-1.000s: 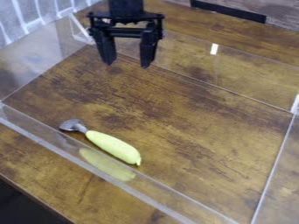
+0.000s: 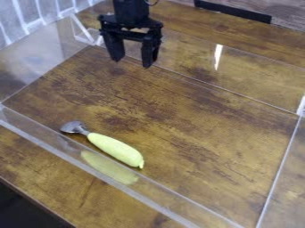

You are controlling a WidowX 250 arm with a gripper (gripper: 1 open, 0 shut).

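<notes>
The black gripper (image 2: 131, 48) hangs at the top centre of the camera view, near the back of the clear-walled enclosure, its two fingers apart and nothing seen between them. A pale yellow corn-like object (image 2: 116, 149) lies near the front left on the wooden surface. Beside its upper-left end is a small silver metal piece (image 2: 74, 126); whether the two are joined I cannot tell for sure.
Transparent walls (image 2: 284, 169) bound the wooden floor (image 2: 179, 107) on the sides, front and back. The middle and right of the floor are clear. A white slatted object (image 2: 24, 18) stands at the top left.
The gripper has drawn back, looking smaller and slightly higher in view. The objects on the floor have not moved.
</notes>
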